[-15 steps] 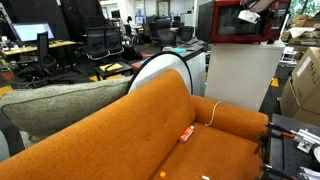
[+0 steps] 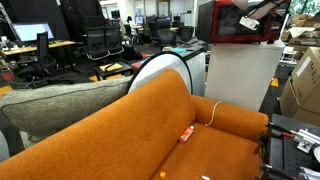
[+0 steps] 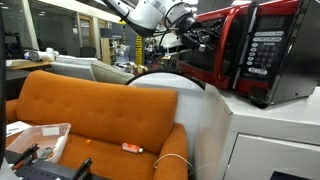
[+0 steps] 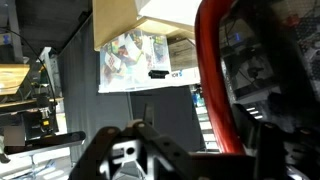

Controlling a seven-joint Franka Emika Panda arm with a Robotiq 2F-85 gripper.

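Note:
A red microwave (image 3: 212,42) with a dark control panel stands on a white cabinet. My gripper (image 3: 192,38) is in front of its upper left part. In the wrist view, the red curved handle (image 4: 212,70) runs down from the top into the space between the fingers of my gripper. Those fingers stand apart, and a firm hold on the handle does not show. From the first exterior view, the gripper (image 2: 250,22) appears small beside the microwave (image 2: 227,22) at the top right.
The white cabinet (image 3: 257,126) supports the microwave. An orange sofa (image 3: 95,108) lies below and to the left, with a small red-and-white item (image 3: 131,148) on its seat. A clear plastic bin (image 3: 40,139) stands at the lower left.
The arm and gripper have shifted slightly beside the microwave, a little lower in the first exterior view. The sofa and the things on it have stayed put.

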